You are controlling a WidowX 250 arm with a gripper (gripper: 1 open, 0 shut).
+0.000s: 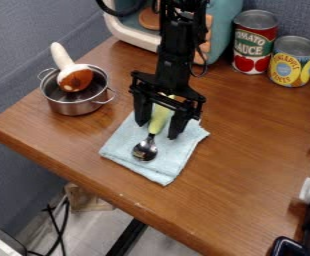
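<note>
The black gripper [163, 118] hangs over a folded light-blue cloth [130, 163] at the middle of the wooden table. Between and below its fingers lies a spoon [146, 151] with a pale yellow-green handle and a metal head, resting on the cloth. The fingertips are low, near the handle on either side. Whether they touch it or the cloth is hard to tell.
A steel pot [66, 100] with a white-handled utensil [76, 76] stands at the left. Two cans, red [253, 44] and yellow [293, 63], are at the back right, beside a teal appliance [218, 22]. The table's right middle [245, 160] is clear.
</note>
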